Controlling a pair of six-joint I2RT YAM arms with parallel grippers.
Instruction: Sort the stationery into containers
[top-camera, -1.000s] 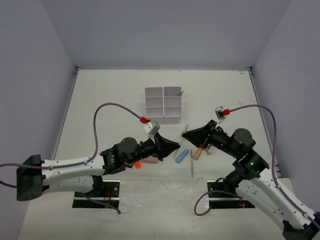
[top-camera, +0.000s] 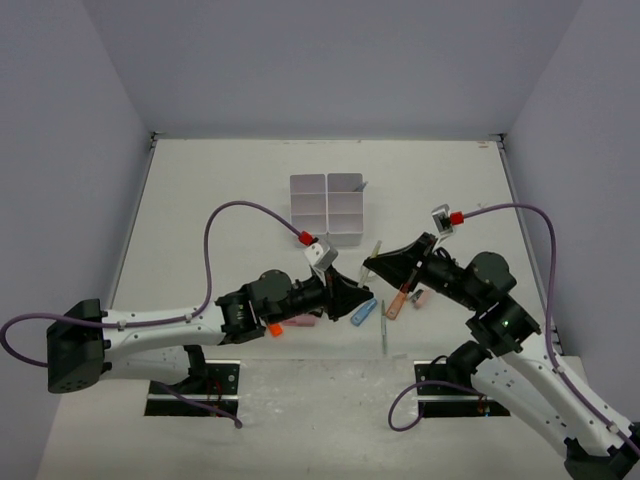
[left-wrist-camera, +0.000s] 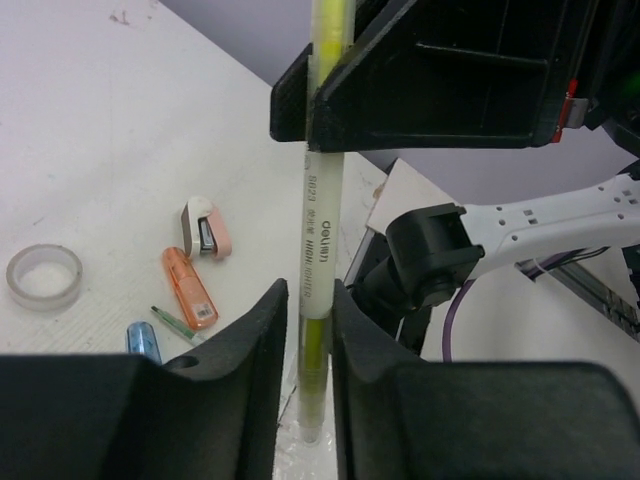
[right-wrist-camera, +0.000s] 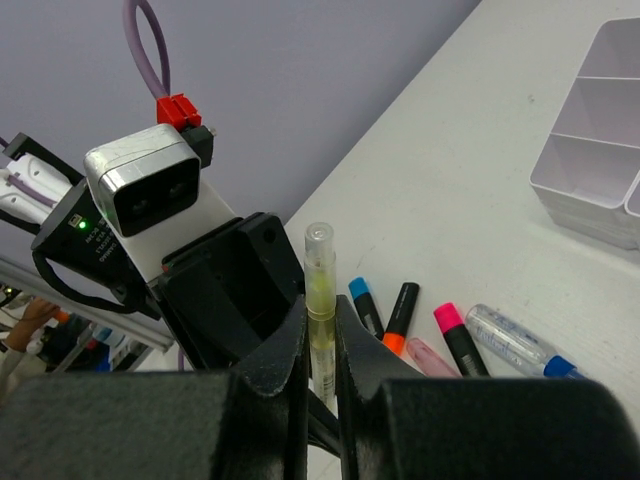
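Note:
A slim pen (left-wrist-camera: 322, 235) with a white printed label and yellow-green ends hangs between both grippers. My right gripper is shut on it, holding its upper part in the left wrist view. In the same view my left gripper has its fingers on either side of the lower part; a narrow gap seems to show beside the pen, so whether they grip it is unclear. The divided white container (top-camera: 327, 208) stands behind the grippers, with something dark at its right edge.
A blue marker (top-camera: 364, 312), an orange marker (top-camera: 396, 304), a thin green pen (top-camera: 384, 328) and a pink-white stapler (left-wrist-camera: 204, 230) lie below the grippers. Beside them is a tape roll (left-wrist-camera: 44, 277). A pink-capped marker (right-wrist-camera: 461, 338) and a clear blue-ended bottle (right-wrist-camera: 520, 342) lie nearby.
My left gripper has moved right and slightly up to the pen, close against the right gripper. The right arm has barely shifted, keeping the pen.

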